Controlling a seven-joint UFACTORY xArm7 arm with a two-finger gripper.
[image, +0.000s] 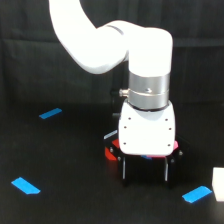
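Note:
A white arm comes down from the top centre, its gripper (145, 172) low over the dark table, with two thin dark fingers hanging apart. Behind and beneath the gripper body are a red piece (110, 153), a glimpse of pink and blue, and a pale thin strip, all largely hidden. Whether anything is between the fingers is hard to see.
Blue tape marks (25, 185) lie on the dark table (70, 160) at front left, front right and back left. A white object (217, 183) stands at the right edge. The left half is mostly clear.

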